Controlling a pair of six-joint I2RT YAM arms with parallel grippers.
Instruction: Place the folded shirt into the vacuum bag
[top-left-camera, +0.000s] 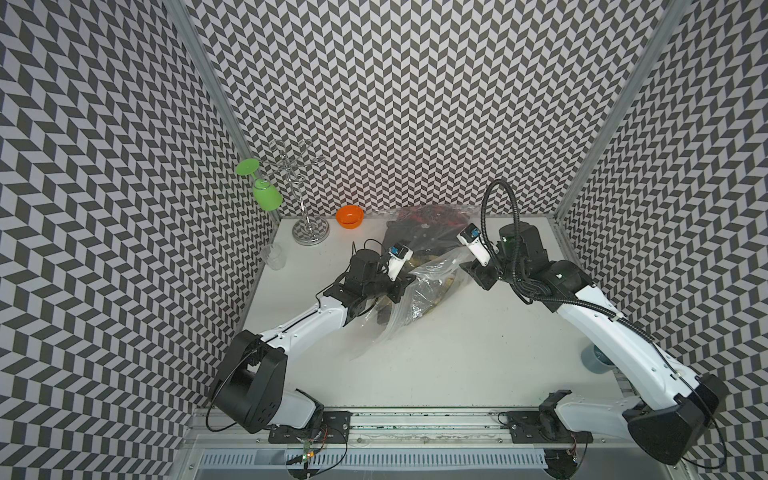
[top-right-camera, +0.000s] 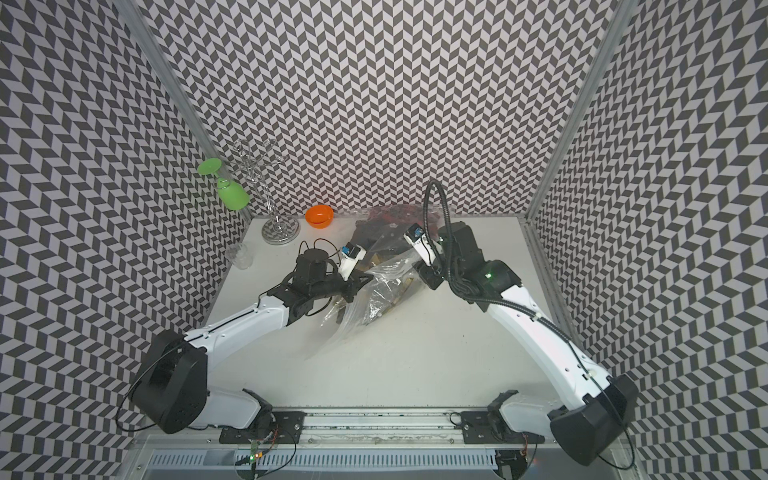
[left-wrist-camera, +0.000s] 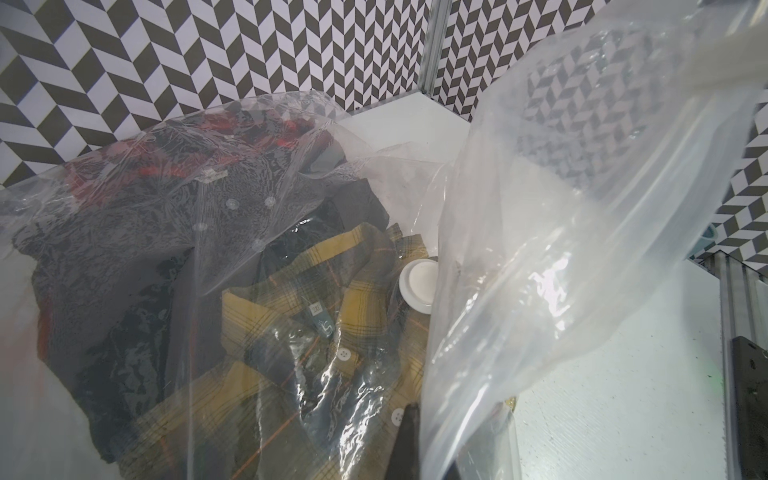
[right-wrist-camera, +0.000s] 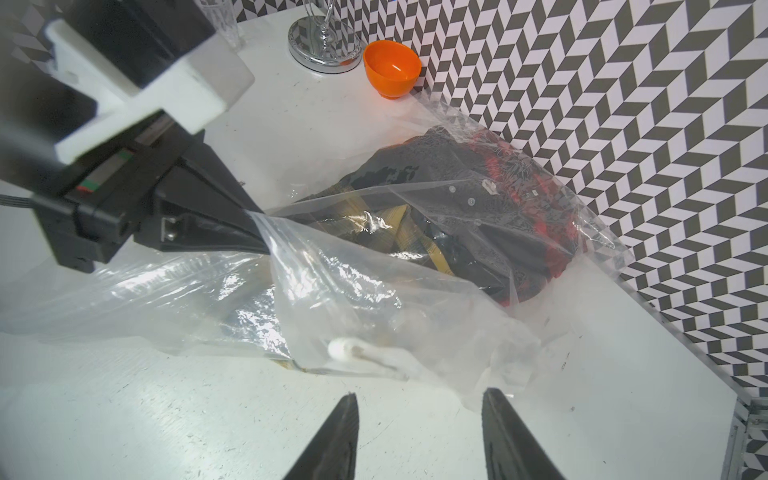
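Observation:
The clear vacuum bag (top-left-camera: 432, 284) lies mid-table; dark, red and yellow plaid folded cloth (left-wrist-camera: 320, 312) shows through it, with a white valve cap (left-wrist-camera: 417, 284) visible in the left wrist view. My left gripper is shut on the bag's film, lifting a flap above the cloth. My right gripper stands part open just to the right of the flap, over bare table, with nothing seen between its fingers.
An orange bowl (top-left-camera: 349, 216), a metal stand (top-left-camera: 308, 232) with a green glass (top-left-camera: 265, 193), and a clear glass (top-left-camera: 273, 256) are at the back left. A blue-grey container (top-left-camera: 596, 358) sits at the right. The front table is clear.

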